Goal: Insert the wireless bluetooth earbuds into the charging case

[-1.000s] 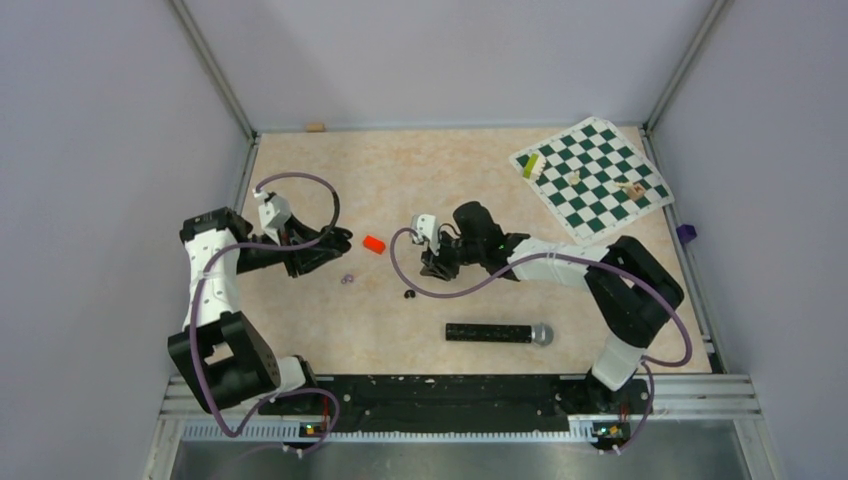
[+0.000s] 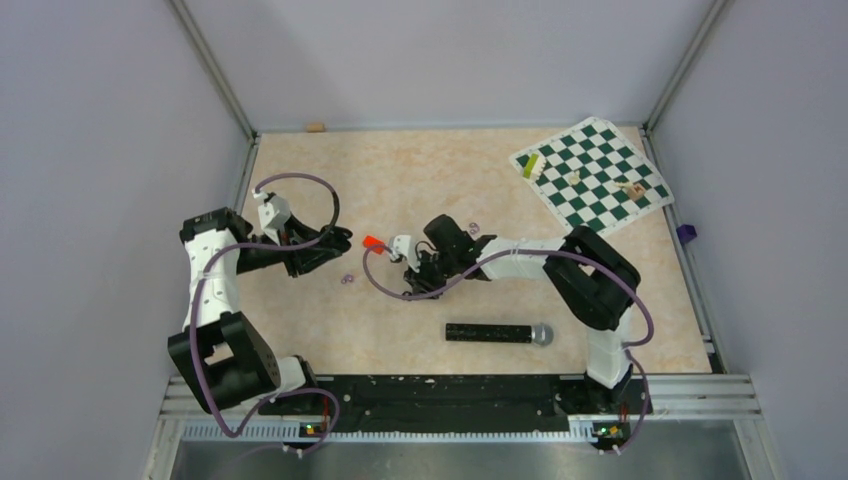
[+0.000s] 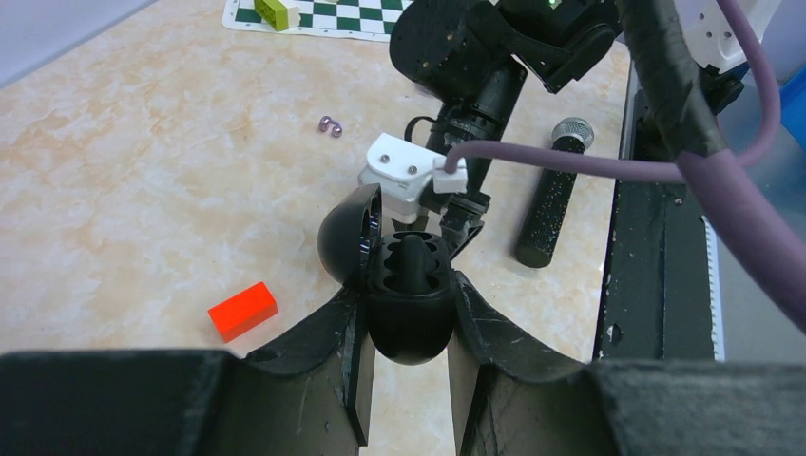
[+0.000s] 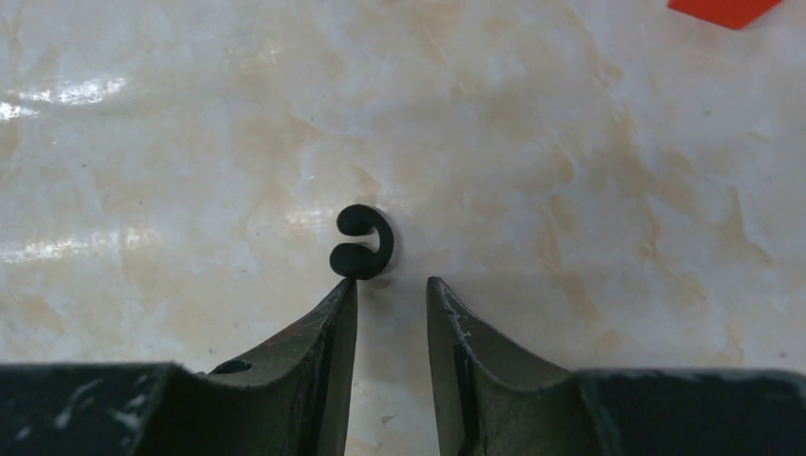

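The round black charging case [image 3: 411, 309] has its lid [image 3: 348, 236] tipped up, so its inside shows. My left gripper [image 2: 330, 240] is shut on its sides, holding it above the left part of the table. A black C-shaped earbud [image 4: 381, 237] with two rounded ends lies on the table in the right wrist view. Just short of it is my right gripper, pointing down and part open with an empty gap. Its left fingertip [image 4: 348, 289] appears beside the earbud's lower end; whether they touch I cannot tell.
A red block [image 2: 373, 244] lies between the arms. Purple earbuds [image 2: 347, 279] rest below the case, and another purple pair [image 2: 473, 228] sits behind the right arm. A microphone [image 2: 490, 333] lies near the front edge, a chessboard [image 2: 585, 190] at back right.
My right arm has come left and toward the front edge, bringing its gripper over the black earbud, which was in plain sight before. The left arm and case have stayed still.
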